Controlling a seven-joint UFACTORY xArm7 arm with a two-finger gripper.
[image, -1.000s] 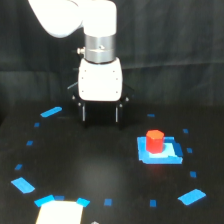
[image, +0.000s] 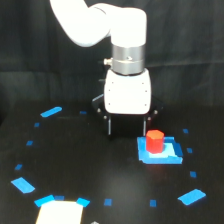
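A red block (image: 154, 142), with a hexagon-like outline, sits in a small blue square tray (image: 174, 159) with a pale inside, right of centre. My white arm reaches down from the top, and its gripper (image: 128, 130) hangs to the left of the block and a little behind or above it. The dark fingers are spread wide, and nothing shows between them. The right finger appears close to the block's upper left edge; whether they touch I cannot tell.
Light blue tape strips (image: 191, 197) and several small blue marks lie around the dark table (image: 100, 175). A pale object (image: 60, 212) stands at the bottom left edge. The table's middle and left are clear.
My arm and gripper have moved right and lower, toward the block and tray. The fingers look open in both frames. The block and tray have stayed put.
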